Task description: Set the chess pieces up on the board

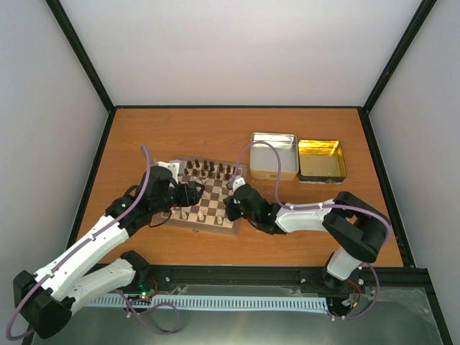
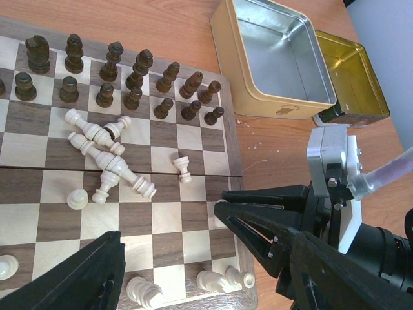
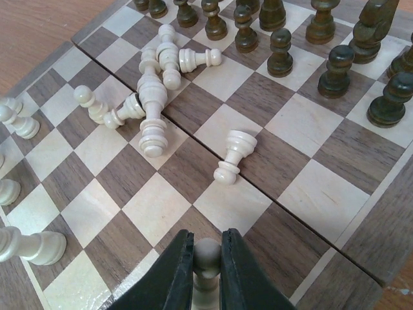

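The chessboard holds dark pieces upright at the back, fallen white pieces heaped mid-board, a lone white piece lying apart, and upright white pieces along the near side. My right gripper points down at the near board, its fingers either side of a white piece; whether they grip it is unclear. In the left wrist view, that gripper is at the board's right edge. My left gripper is over the board's left-middle, its fingertips apart at the bottom of its own wrist view.
A silver tin and a gold tin stand behind and right of the board. Bare wooden table lies behind the board and at its left and right.
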